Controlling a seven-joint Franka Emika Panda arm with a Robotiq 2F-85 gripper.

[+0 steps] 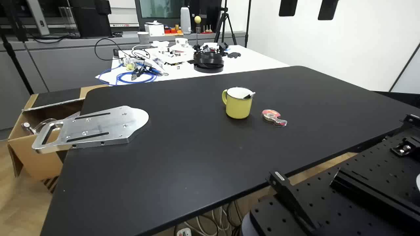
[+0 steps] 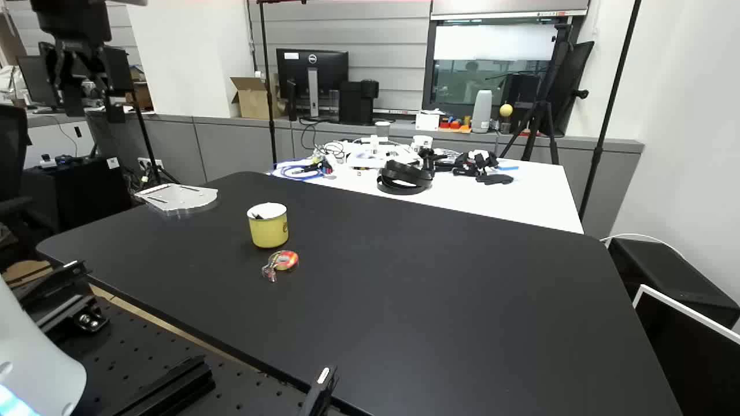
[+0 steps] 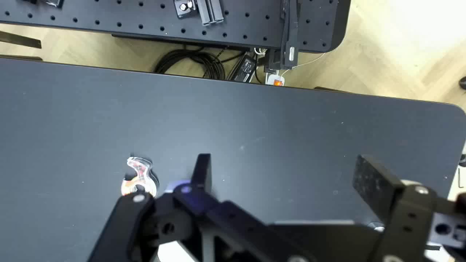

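A yellow enamel mug (image 1: 238,105) with a white inside stands upright on the black table (image 1: 177,157); a small dark-and-white item (image 1: 248,95) pokes up at its rim. Close beside the mug lies a small tape dispenser (image 1: 274,117) in clear and red plastic, seen in the wrist view (image 3: 140,177) too. My gripper is open, its two fingers wide apart and empty, high over the table. In exterior view 2 the gripper (image 2: 87,104) shows at the upper left. The mug is mostly hidden behind the gripper in the wrist view.
A silver metal plate (image 1: 98,126) with a handle overhangs the table's left edge, above a cardboard box (image 1: 43,157). Behind, a white table (image 2: 541,201) carries cables and a black ring-shaped object (image 2: 404,178). Much of the black table is bare.
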